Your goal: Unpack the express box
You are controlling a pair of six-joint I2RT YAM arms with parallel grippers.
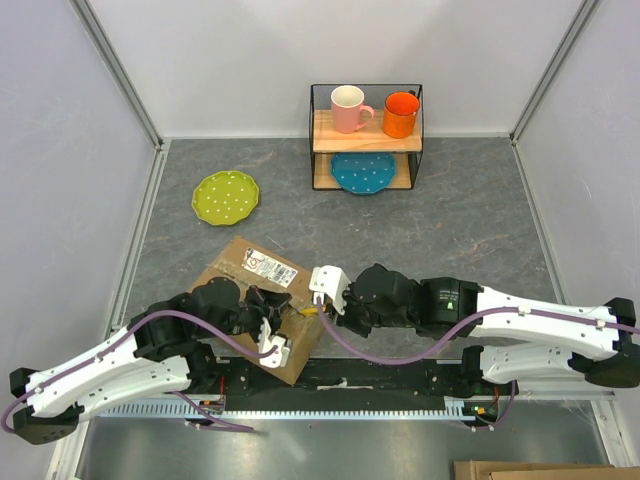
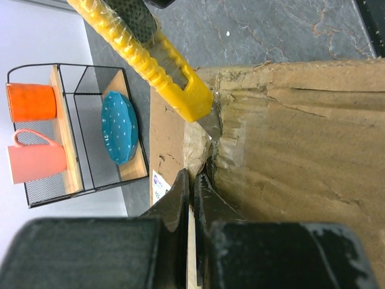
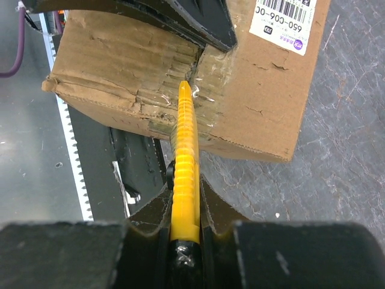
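Observation:
A taped brown cardboard box lies at the left front of the table, turned at a slant, with a printed label on top. My left gripper is shut at the box's taped seam, pinching cardboard there; how much lies between its fingers is hidden. A yellow box cutter is in my right gripper, which is shut on its handle. In the left wrist view, the cutter's blade touches the taped seam just ahead of the left fingertips. A dark slit runs along the seam between them.
A wire rack at the back holds a pink mug, an orange mug and a blue plate. A green dotted plate lies at back left. The table's right side is clear.

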